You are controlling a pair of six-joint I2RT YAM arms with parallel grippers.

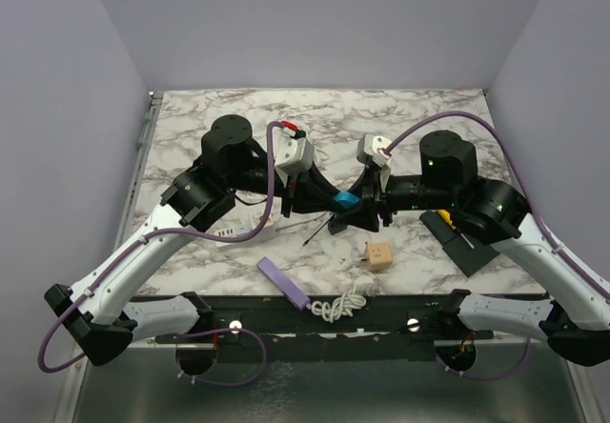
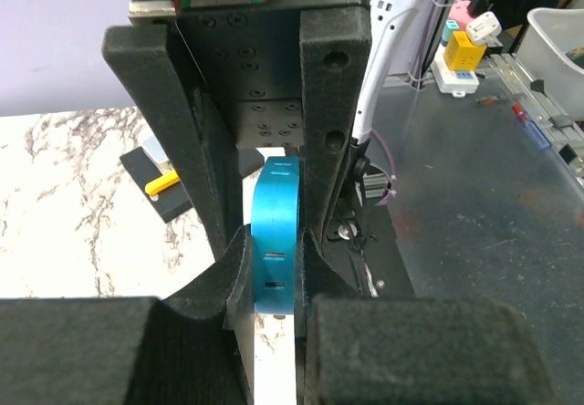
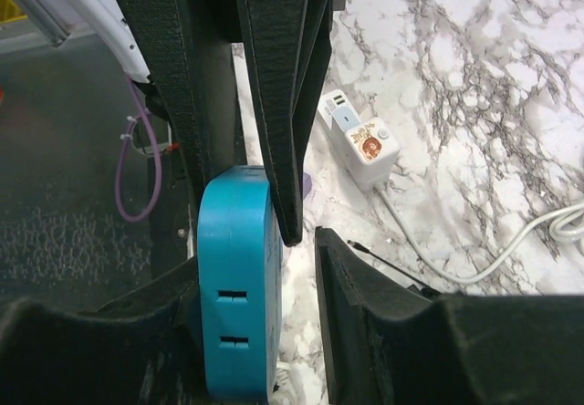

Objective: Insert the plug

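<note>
A blue block (image 1: 347, 199) with dark slots in its end hangs above the middle of the table. My left gripper (image 1: 334, 194) is shut on it; in the left wrist view the block (image 2: 276, 232) sits between dark fingers. From the right comes my right gripper (image 1: 367, 211), open, its fingers on either side of the same block. In the right wrist view, a gap shows between the block (image 3: 235, 286) and the right-hand finger (image 3: 339, 305). A white power strip (image 3: 358, 140) lies on the marble top, at left in the top view, partly behind the left arm.
A beige cube (image 1: 378, 256), a purple bar (image 1: 283, 282) and a coiled white cable (image 1: 338, 306) lie toward the table's front. A black tray (image 1: 459, 244) is at right, partly under the right arm. Toward the far middle of the table lies a white cord, partly behind my left gripper.
</note>
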